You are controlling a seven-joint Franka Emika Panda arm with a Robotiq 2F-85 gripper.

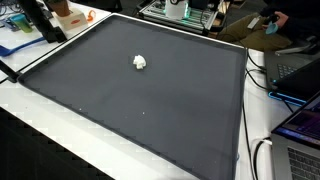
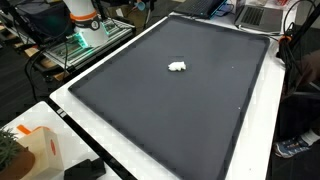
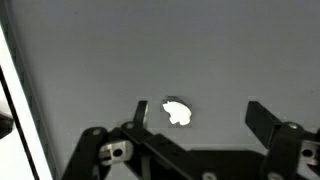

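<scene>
A small white object of uneven outline lies on the dark grey board, towards its far side in exterior view 1. Exterior view 2 shows the same white object with bare board all round it; what it is cannot be made out. My gripper is open in the wrist view, its two black fingers wide apart. Between them, lower down on the board, appears the white object, touched by neither finger. The fingers are not seen in the exterior views.
The grey board is otherwise bare, with a white table edge around it. Laptops stand along one side. A potted cactus and a wooden block stand off another corner.
</scene>
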